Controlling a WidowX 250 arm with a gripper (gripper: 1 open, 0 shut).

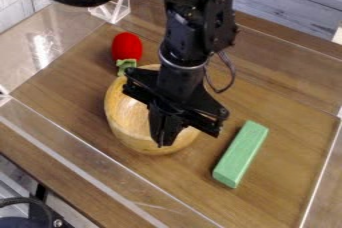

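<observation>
My black gripper (166, 132) is lowered over a wooden bowl (128, 120) near the middle of the table, its fingertips down inside the bowl's outline and shut, with nothing visible between them. The gripper's body covers much of the bowl's interior, so what is inside is hidden. Behind the bowl at the upper left lies a red object with a green part (127, 46), like a strawberry. A long light-green block (241, 154) lies on the table to the right of the bowl.
The wooden table (281, 102) has bare room at the right and at the left front. A small clear frame (110, 8) stands at the back left. Clear edge strips run along the table's sides, with a white panelled wall behind.
</observation>
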